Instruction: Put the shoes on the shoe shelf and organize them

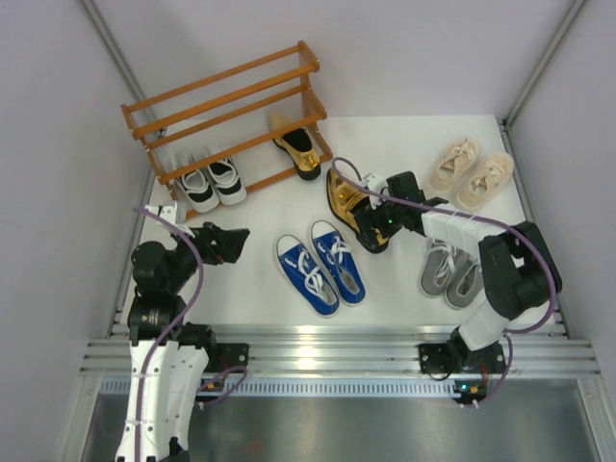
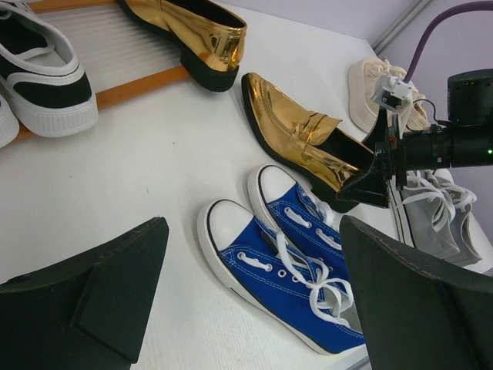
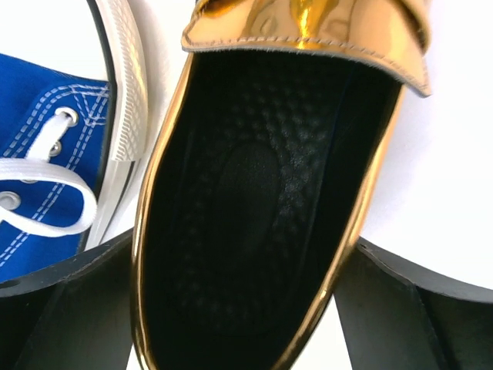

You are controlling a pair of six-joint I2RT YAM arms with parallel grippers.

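A gold loafer (image 1: 343, 197) lies on the table under my right gripper (image 1: 375, 221); in the right wrist view its heel end (image 3: 254, 200) sits between the two fingers, close against both sides; whether they grip it I cannot tell. My left gripper stands open at the left, empty. The shoe shelf (image 1: 217, 75) holds a gold loafer (image 1: 300, 150) and black-and-white shoes (image 1: 227, 179) on its bottom level. Blue sneakers (image 1: 306, 274), grey shoes (image 1: 464, 284) and beige shoes (image 1: 486, 181) lie on the table.
The shelf's upper levels are empty. Bare table (image 1: 250, 289) lies between the left arm and the blue sneakers, which are close beside the gold loafer. Walls stand at the sides and back.
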